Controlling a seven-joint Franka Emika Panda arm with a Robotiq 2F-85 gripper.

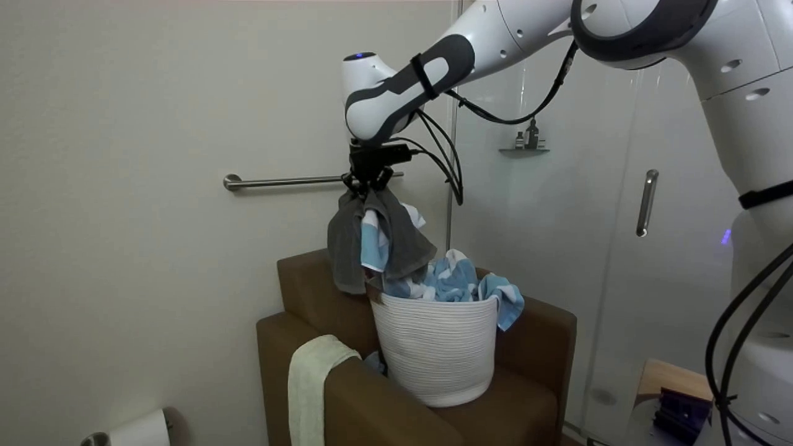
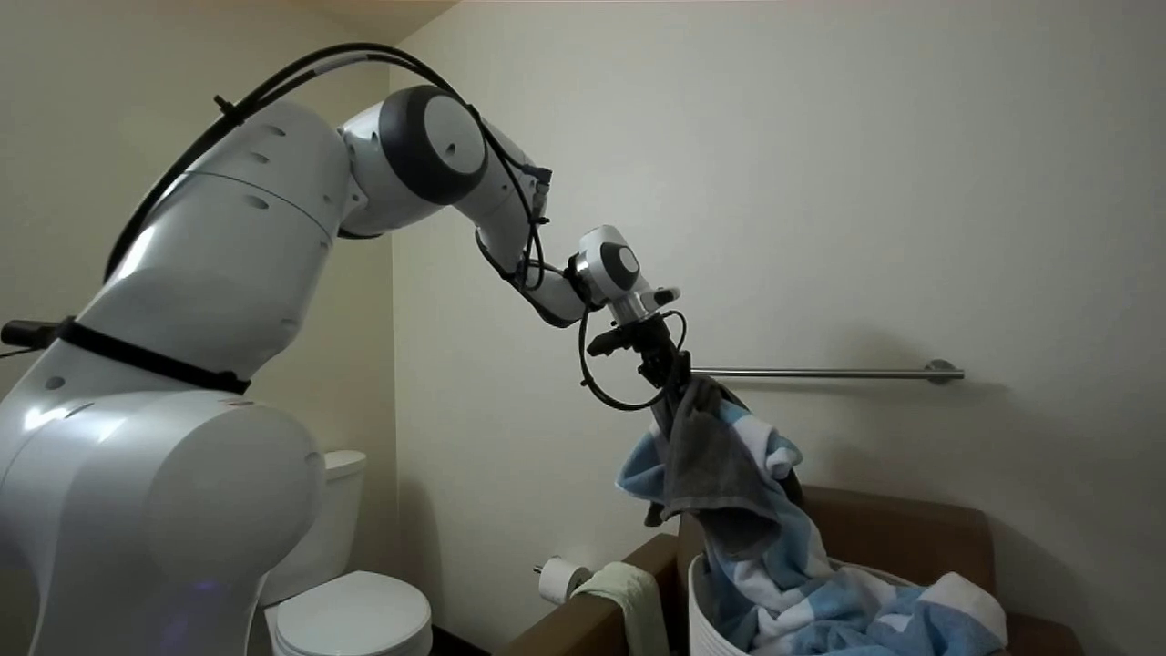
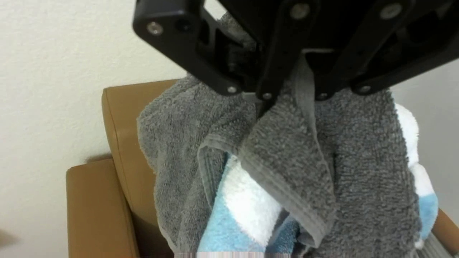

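My gripper (image 1: 362,192) is shut on a grey towel (image 1: 402,236), which hangs in folds above the left side of the white basket (image 1: 438,349). In the wrist view the grey towel (image 3: 365,172) bunches up between the fingers, partly hidden by the black linkage. A blue-and-white striped towel (image 2: 789,536) rises out of the basket alongside the grey one; whether the fingers also pinch it I cannot tell. More of the striped cloth (image 1: 453,276) fills the basket and drapes over its right rim.
The basket stands on a brown armchair (image 1: 539,349), with a pale towel (image 1: 316,379) over one arm. Behind the gripper a metal towel bar (image 1: 290,182) runs along the wall. A glass shower door (image 1: 550,245) is at the right, a toilet (image 2: 350,618) at lower left in exterior view 2.
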